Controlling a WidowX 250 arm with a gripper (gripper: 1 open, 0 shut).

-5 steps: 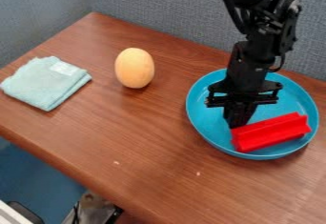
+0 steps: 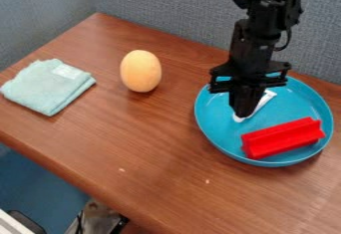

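Observation:
My black gripper reaches down over the left-middle of a blue plate on the right of the table. Its fingers look shut, with a small white item at the fingertips; whether it is held I cannot tell. A red block-like object lies on the front right of the plate.
A round orange object stands left of the plate. A folded light-blue cloth lies at the table's left edge. The wooden table's front and middle are clear; a grey wall runs along the back.
My gripper has moved slightly left and up, away from the red object, and the white item now shows beside its fingertips.

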